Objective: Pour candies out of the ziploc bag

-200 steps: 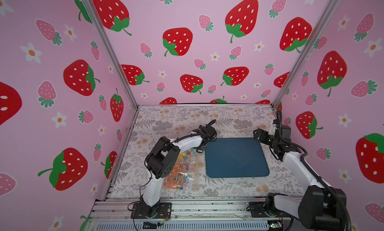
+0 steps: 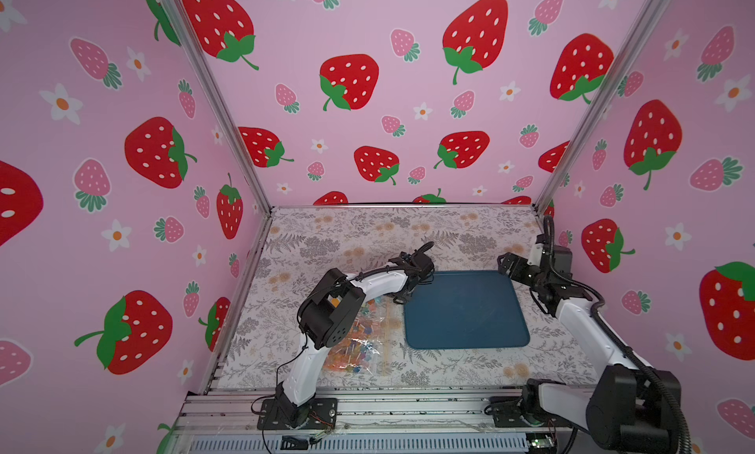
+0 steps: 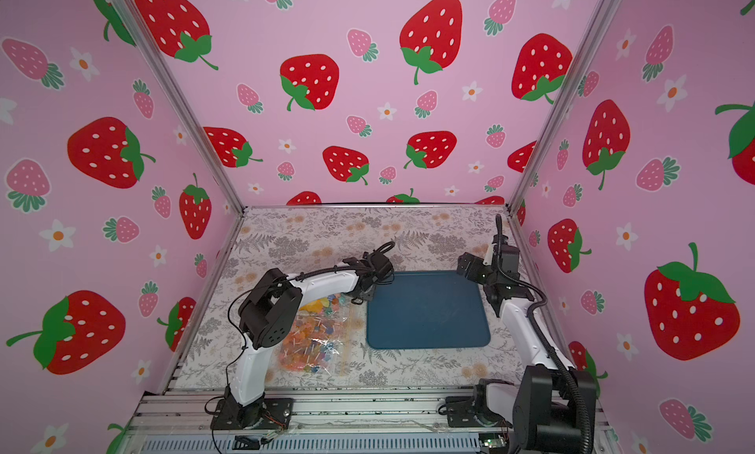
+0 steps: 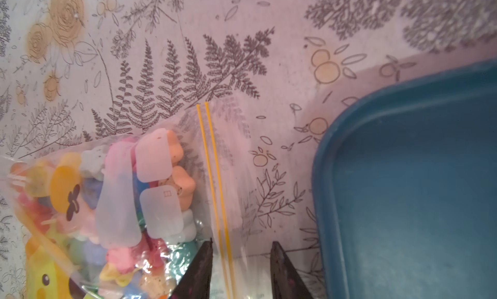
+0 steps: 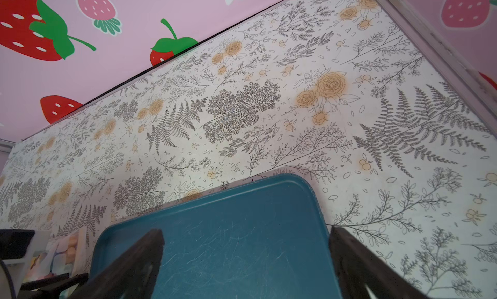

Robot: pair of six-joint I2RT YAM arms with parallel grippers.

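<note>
A clear ziploc bag (image 2: 358, 348) full of colourful candies lies flat on the table, left of the blue tray (image 2: 468, 308). Its seal, two yellow lines (image 4: 213, 164), runs along the side facing the tray. My left gripper is over this seal edge, its fingers (image 4: 199, 273) parted on either side of the yellow lines; whether they touch the plastic cannot be told. My right gripper stands open over the tray's right side, with nothing between its fingers.
The tray (image 3: 428, 308) is empty, with a low raised rim. Behind bag and tray, the patterned tablecloth (image 5: 248, 128) is clear. Pink strawberry-print walls (image 2: 409, 100) enclose the table at the back and sides.
My left arm has shifted a little to the right and toward the front, its gripper coming nearer the tray's edge. The bag, the tray and my right arm look unmoved.
</note>
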